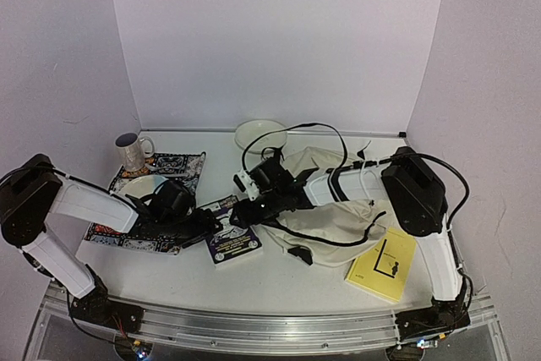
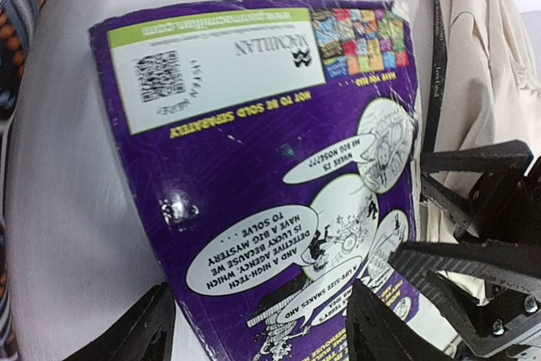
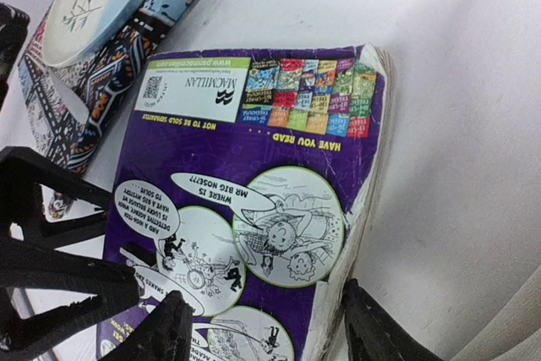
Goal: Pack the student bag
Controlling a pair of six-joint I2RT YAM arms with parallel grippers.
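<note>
A purple comic-covered book (image 1: 232, 247) lies on the table between my two grippers. My left gripper is over it with fingers spread, one fingertip (image 2: 152, 319) by the book's left edge and the other over its cover. Spread too, my right gripper has one finger (image 3: 359, 319) at the book's worn page edge and the other over the cover. Neither pair of fingers looks closed on the book. The cream cloth bag (image 1: 338, 226) with black straps lies flattened to the right, partly hidden under the right arm. A yellow book (image 1: 385, 264) rests at the front right.
At the left, a patterned mat (image 1: 182, 166) carries a plate (image 1: 139, 187), partly behind the left arm. A mug (image 1: 131, 154) stands by the mat's far corner, and a white bowl (image 1: 260, 135) sits at the back. Front-centre table is clear.
</note>
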